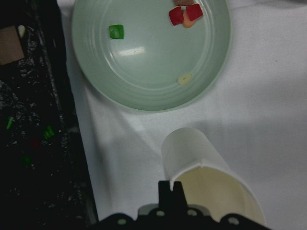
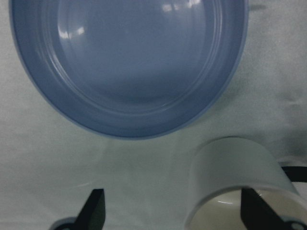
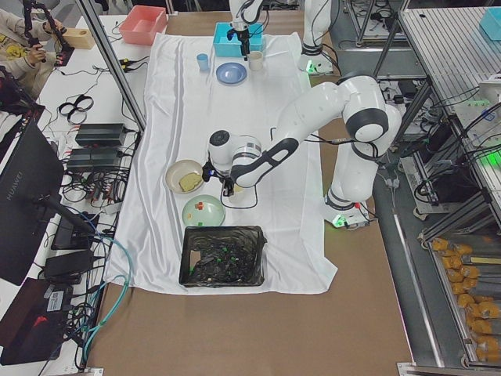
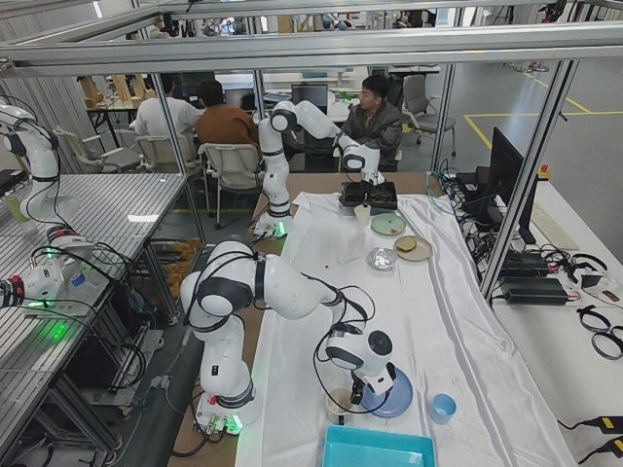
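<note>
My left gripper is shut on the rim of a white cup point(image 1: 194, 148) beside the green plate point(image 1: 139, 57), which holds several small red, green and pale pieces. My right gripper is open beside and over a cream cup point(image 2: 230, 163), next to the empty blue plate point(image 2: 129, 62). In the camera right view a beige plate point(image 4: 421, 253) holds a yellow piece, and a clear crumpled-looking item point(image 4: 381, 259) lies nearby.
A black-lined bin point(image 3: 188, 274) stands beside the green plate. The turquoise tray point(image 4: 380, 449) and a small blue cup point(image 4: 443, 409) are near my right arm. The cloth's middle is largely clear.
</note>
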